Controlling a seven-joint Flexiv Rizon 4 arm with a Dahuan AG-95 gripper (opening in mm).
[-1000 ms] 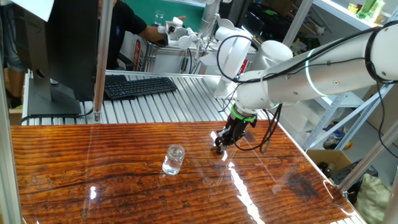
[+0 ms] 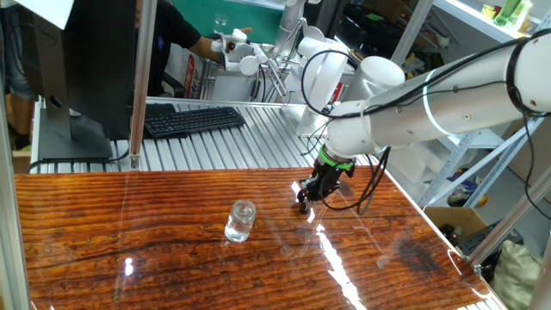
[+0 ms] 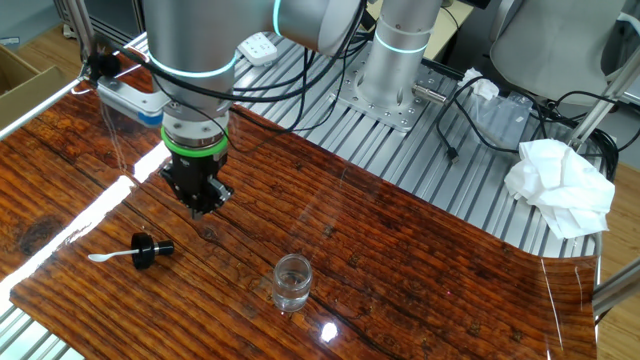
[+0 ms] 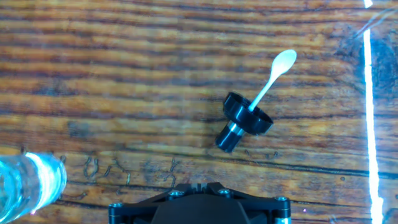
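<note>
On the wooden table lies a black round piece (image 3: 143, 251) with a short stem, and a white spoon (image 3: 112, 255) sticks out from it. In the wrist view the black piece (image 4: 247, 114) sits ahead of the gripper, with the spoon's bowl (image 4: 284, 61) pointing up and right. My gripper (image 3: 198, 208) hangs above the table behind this piece, apart from it. Its black fingers come together at the middle in the wrist view, and nothing shows between them. A clear glass jar (image 3: 292, 282) with clear liquid stands upright, away from the gripper.
A keyboard (image 2: 193, 122) and a monitor (image 2: 86, 69) stand beyond the table's edge. Crumpled white paper (image 3: 560, 187) rests on the metal slats. Dark cables (image 2: 368, 194) hang beside the arm. Much of the wooden tabletop (image 3: 430, 260) is bare.
The arm, gripper and glass jar look unmoved. In the background, the person's hand and the white device near it have shifted slightly.
</note>
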